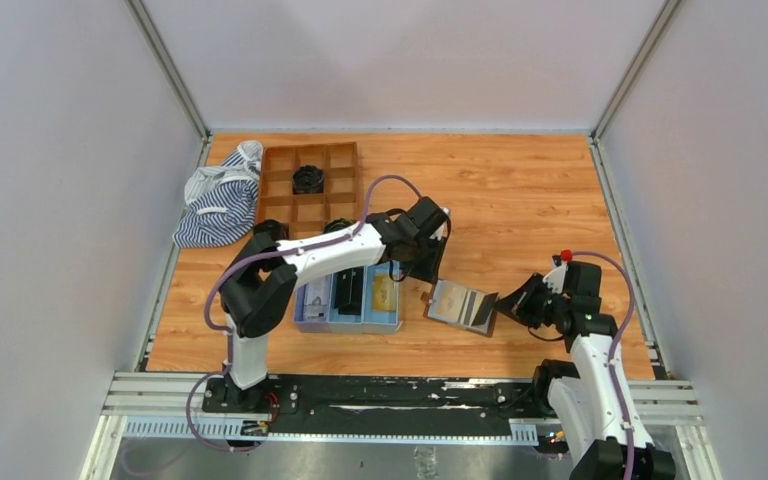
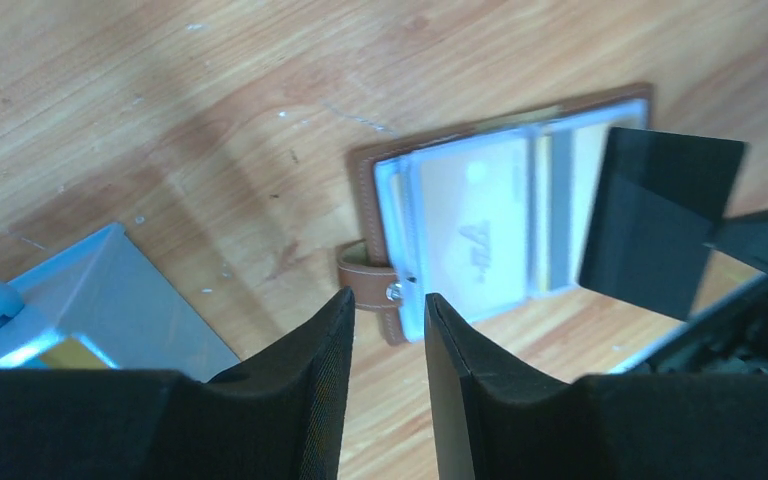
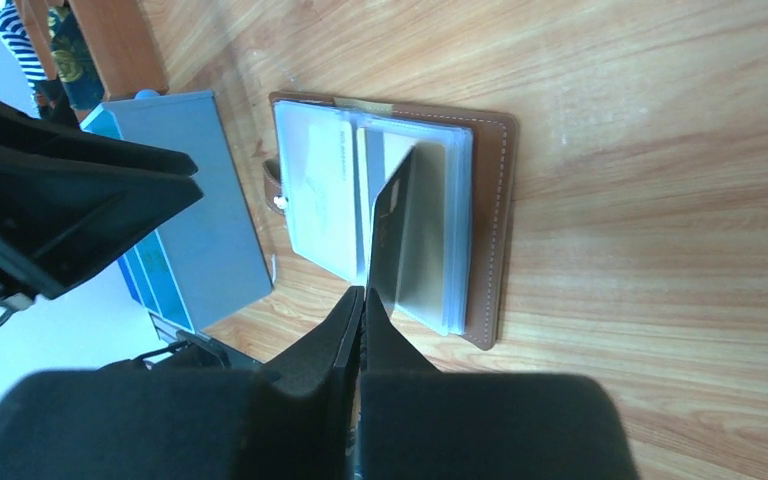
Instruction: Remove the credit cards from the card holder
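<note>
The open brown card holder (image 1: pixel 460 304) with clear sleeves and cards lies on the table, its strap (image 2: pixel 366 285) at the left side. My left gripper (image 1: pixel 430 260) hangs up and left of it, part open, with nothing visible between its fingers. My right gripper is shut at the holder's right part, its tips at a dark card (image 3: pixel 388 235) that stands tilted up from the sleeves; whether they pinch it is unclear.
A blue divided box (image 3: pixel 200 200) sits left of the holder. Behind it are a wooden compartment tray (image 1: pixel 310 155) with dark rolled items and a striped cloth (image 1: pixel 215 220). The table's back right is clear.
</note>
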